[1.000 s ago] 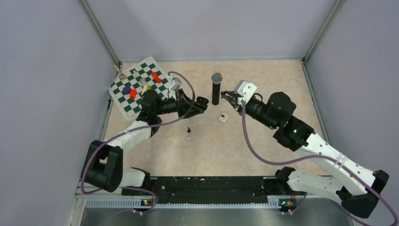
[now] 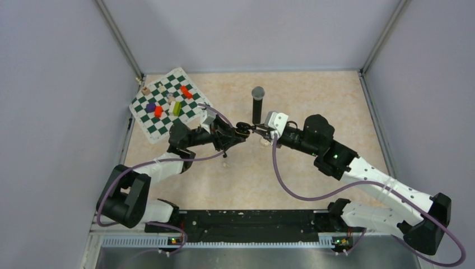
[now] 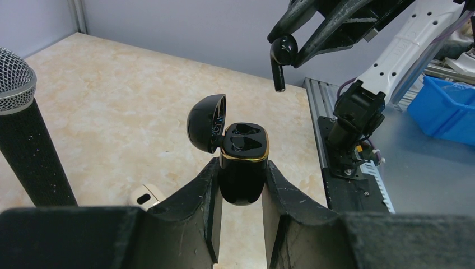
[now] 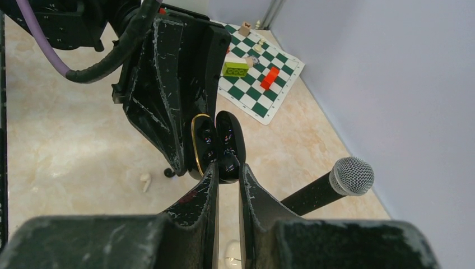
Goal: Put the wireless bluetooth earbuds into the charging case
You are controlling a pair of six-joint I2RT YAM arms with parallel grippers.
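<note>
My left gripper is shut on the black, gold-rimmed charging case (image 3: 243,168), whose lid (image 3: 200,122) stands open, showing the earbud wells. In the left wrist view my right gripper is shut on a black earbud (image 3: 281,55), stem hanging down, above and right of the case. From the right wrist view, the case (image 4: 204,147) sits straight beyond the right fingertips, which hide the held earbud for the most part. In the top view the two grippers meet near the table's middle.
A microphone (image 2: 257,106) stands behind the grippers. A chessboard (image 2: 145,126) with toy blocks lies at back left. A white object (image 3: 147,196) and small pieces (image 4: 145,179) lie on the table below. The table's right side is clear.
My right gripper has moved left and down in the top view, closer to the case. My left gripper with the case has shifted slightly, ending a little right of where it was.
</note>
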